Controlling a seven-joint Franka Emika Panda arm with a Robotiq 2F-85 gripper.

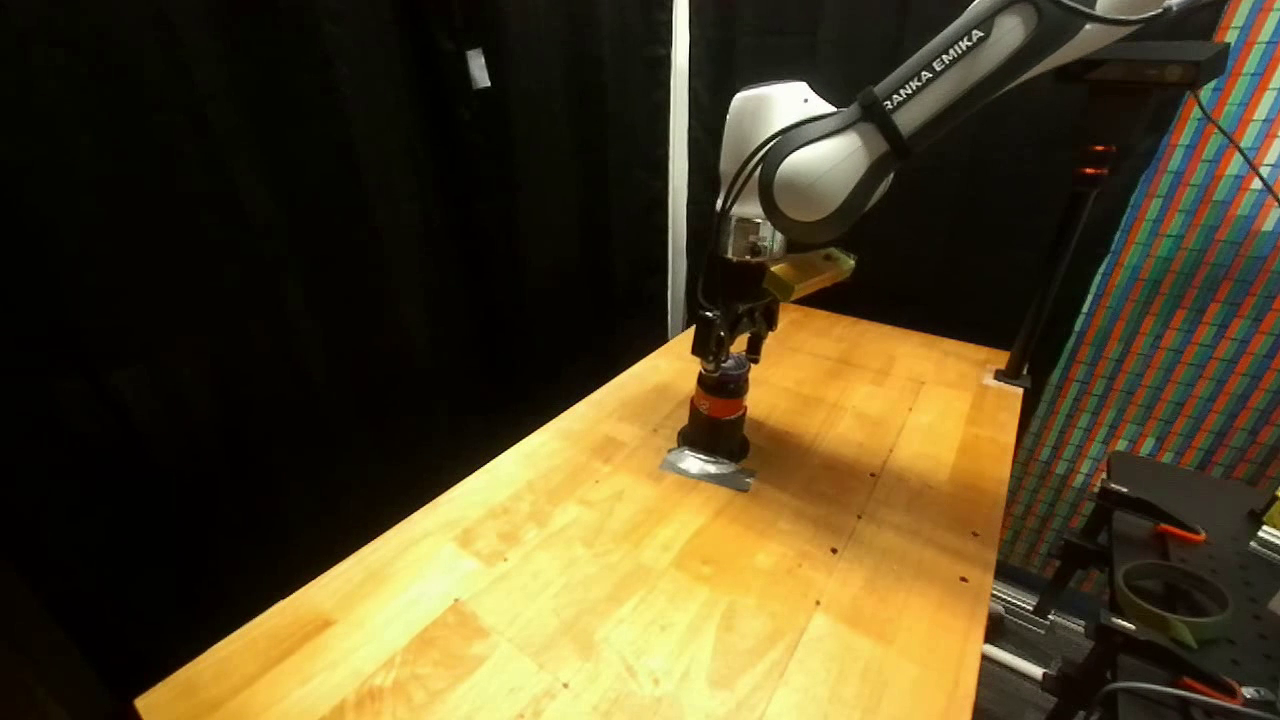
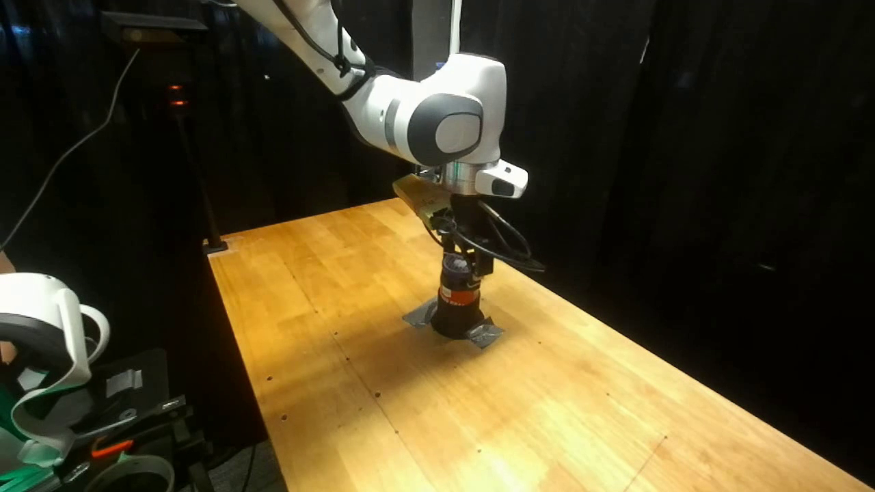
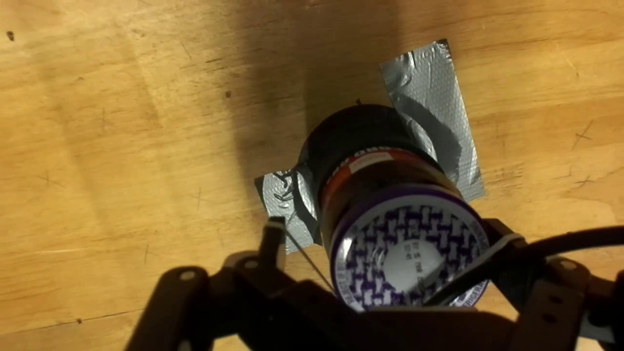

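Note:
A dark jar with a red-orange label (image 1: 719, 406) stands in a black holder (image 1: 713, 442), which grey tape (image 1: 708, 468) fixes to the wooden table. Its purple-and-white patterned lid (image 3: 414, 257) faces up in the wrist view. My gripper reaches down around the lid with its fingers apart. On the left, the finger (image 3: 271, 243) stands clear of the lid, with a visible gap. The right finger (image 3: 504, 239) is close against the lid's edge; whether it touches cannot be told. A dark cable crosses part of the lid.
The wooden table (image 1: 576, 576) is otherwise bare around the jar. Black curtains hang along one long side. Off the other side, a black cart (image 1: 1200, 504) carries clamps and a tape roll (image 1: 1172, 600). A dark post (image 1: 1052, 276) rises at the table's far corner.

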